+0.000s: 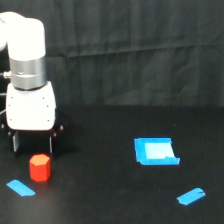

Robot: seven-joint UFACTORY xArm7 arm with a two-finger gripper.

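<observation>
A small red hexagonal block (40,168) sits on the dark table at the front left. Just behind and above it is my gripper (34,150), with its fingers spread apart and open. No object shows between them, and the block appears still clear of the fingers in this view. How far apart in depth the fingertips and the block are, I cannot tell.
A white square (158,151) edged in blue tape lies right of centre. Strips of blue tape mark the table at front left (20,187) and front right (191,196). The middle is bare, and a dark curtain (140,55) hangs behind.
</observation>
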